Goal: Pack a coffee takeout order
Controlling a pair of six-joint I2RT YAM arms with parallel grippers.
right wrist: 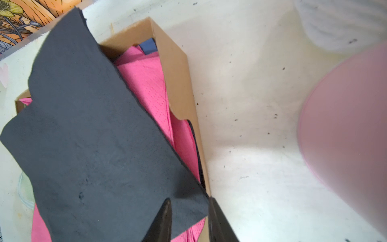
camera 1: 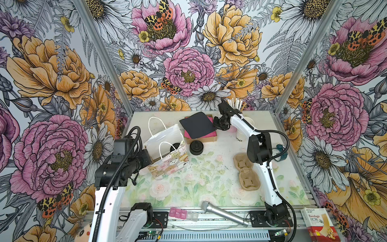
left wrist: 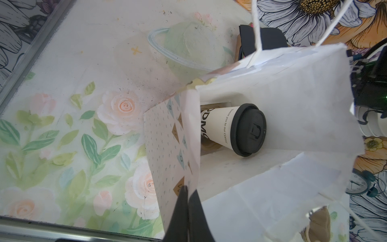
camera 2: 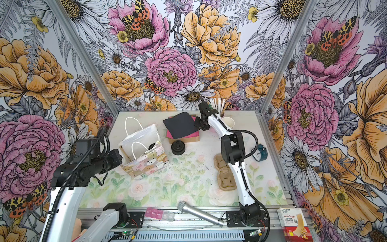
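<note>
A patterned paper bag [camera 1: 171, 163] stands open at left. Inside it, the left wrist view shows a white coffee cup [left wrist: 221, 125] with a black lid, lying tilted toward the opening. My left gripper is shut at the bag's rim, with the paper edge running into its fingertips. At the back, a cardboard box [right wrist: 173, 76] holds pink napkins [right wrist: 141, 76], and a black napkin [right wrist: 104, 153] lies askew on top. My right gripper hangs open over that napkin's right corner, fingers apart. How close its tips are to the napkin is unclear.
A stack of black lids [camera 1: 196, 147] stands beside the bag. The brown cup carrier [camera 1: 246, 172] lies at right. Straws [camera 1: 237, 104], a pale cup [camera 2: 229, 122] and a clock [camera 2: 262, 152] are near my right arm. At the table's front middle edge lies a silver microphone, with a pink item beside it.
</note>
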